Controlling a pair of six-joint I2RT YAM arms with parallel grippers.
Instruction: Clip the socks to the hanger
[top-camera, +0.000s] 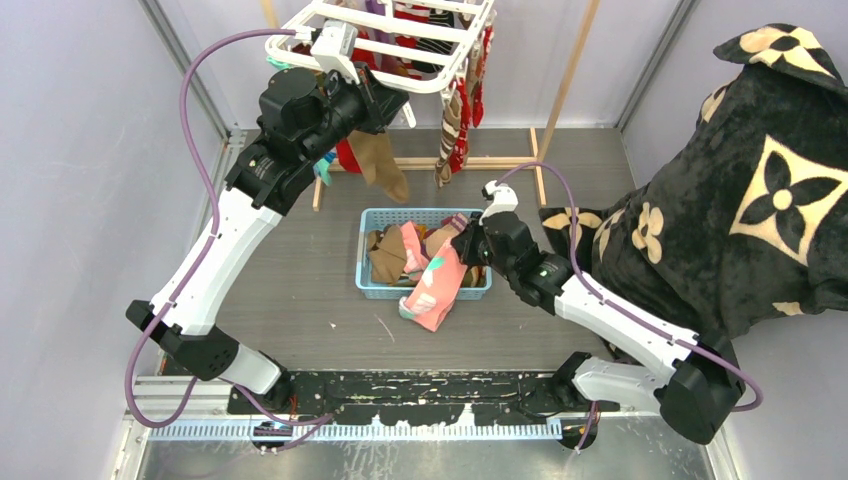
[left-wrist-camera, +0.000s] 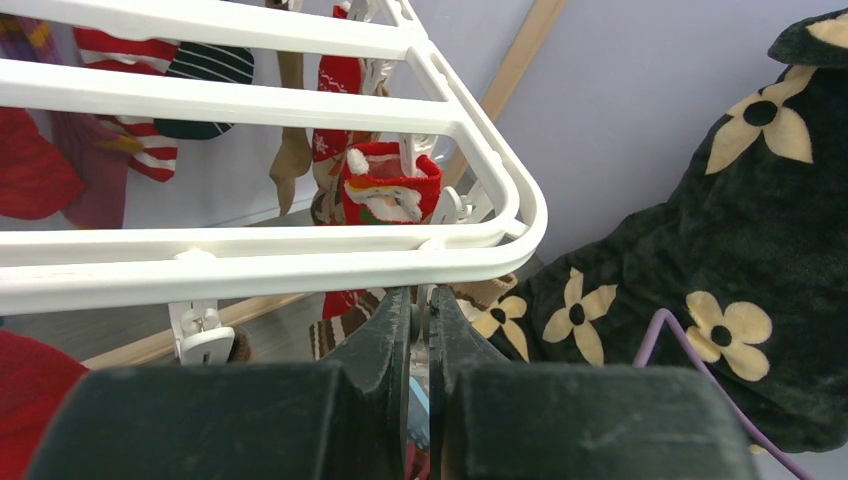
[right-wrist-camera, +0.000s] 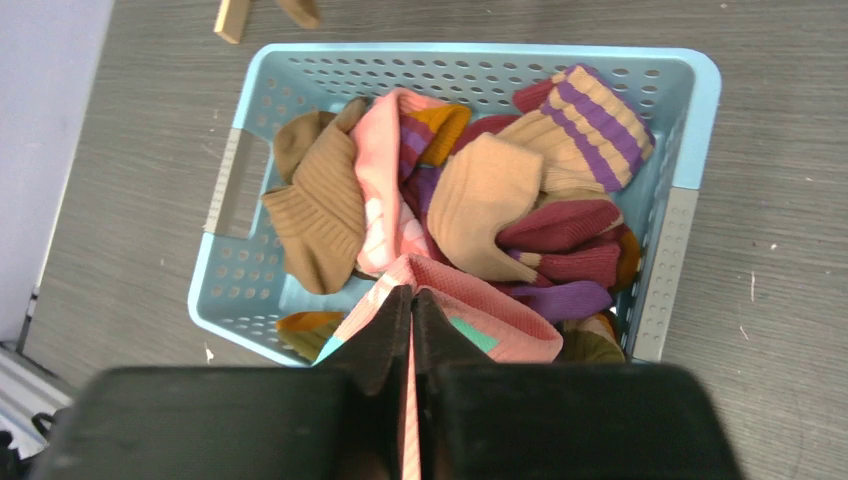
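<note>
The white hanger rack (top-camera: 450, 80) hangs at the top, with many socks clipped below it. My left gripper is shut on a white part at the rack's front bar, most likely a clip; its tips are partly hidden. My right gripper is shut on a pink sock (top-camera: 432, 290) with teal patches, held over the front of the blue basket (right-wrist-camera: 700, 120). The sock hangs past the basket's front rim. Inside the basket lie brown, pink, maroon, purple and striped socks (right-wrist-camera: 490, 200).
A dark flowered blanket (top-camera: 770, 230) covers the right side. Wooden stand bars (top-camera: 500, 162) lie behind the basket. The grey floor left of the basket is clear.
</note>
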